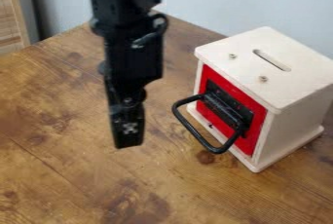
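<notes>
A pale wooden box [279, 77] with a slot and two screws on top stands at the right of the camera view. Its red front panel [209, 118] carries a black latch and a black bar handle [193, 134] that sticks out toward the lower left. My black gripper [128, 129] hangs left of the box, turned nearly edge-on, apart from the handle. Its far finger is hidden, so its opening cannot be told.
The wooden table [78, 179] is clear on the left and in front. A pale wall stands behind, with a wooden panel at the top left corner.
</notes>
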